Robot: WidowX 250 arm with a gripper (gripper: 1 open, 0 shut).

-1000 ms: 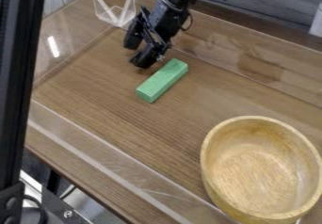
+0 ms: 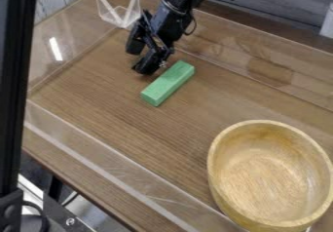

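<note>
My black gripper (image 2: 147, 51) reaches in from the top centre over the wooden table, its fingers low at the upper left of a green block (image 2: 168, 84). It stands open; whether anything dark lies between or beneath its fingers is hard to tell. The green block lies flat on the table, apart from the fingers.
A large pale yellow bowl (image 2: 270, 173) sits at the lower right. A white wire-like object (image 2: 119, 10) stands at the upper left beside the arm. The middle and lower left of the table (image 2: 117, 129) are clear. Dark cables lie beyond the left edge.
The arm and gripper have shifted slightly in pose around the same spot. The green block and bowl have not moved.
</note>
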